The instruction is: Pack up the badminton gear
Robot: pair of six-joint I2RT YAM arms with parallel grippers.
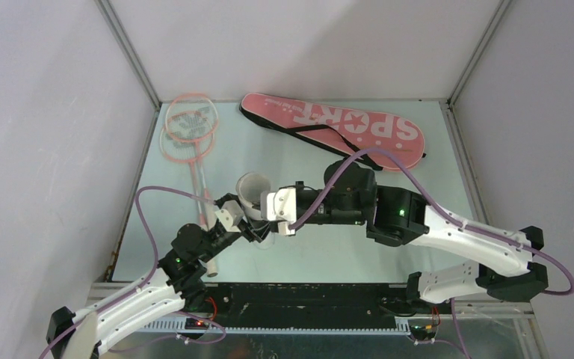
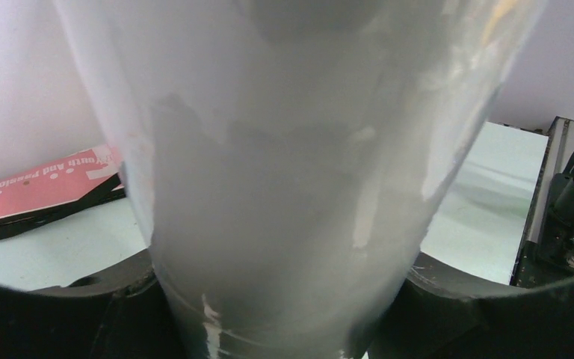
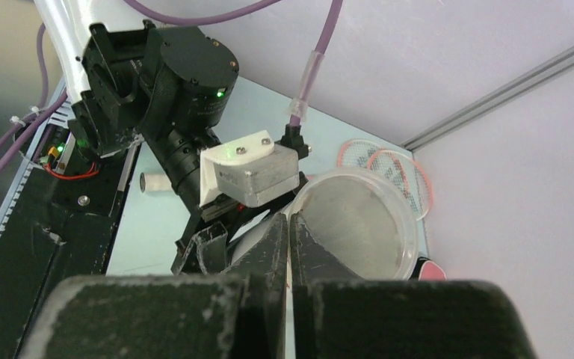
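Observation:
A white shuttlecock tube (image 1: 252, 187) stands held by my left gripper (image 1: 250, 224), which is shut on it; it fills the left wrist view (image 2: 299, 179). My right gripper is shut at the tube's top, by a round clear-rimmed lid or opening (image 3: 359, 224); nothing shows between its fingertips. Two pink rackets (image 1: 190, 127) lie on the left side of the table, handles toward the front. The pink bag (image 1: 291, 108) with a black strap lies along the back.
The white table (image 1: 441, 194) is walled at the back and sides. Its right part is bare beneath the right arm. The front rail and arm mounts border the near edge.

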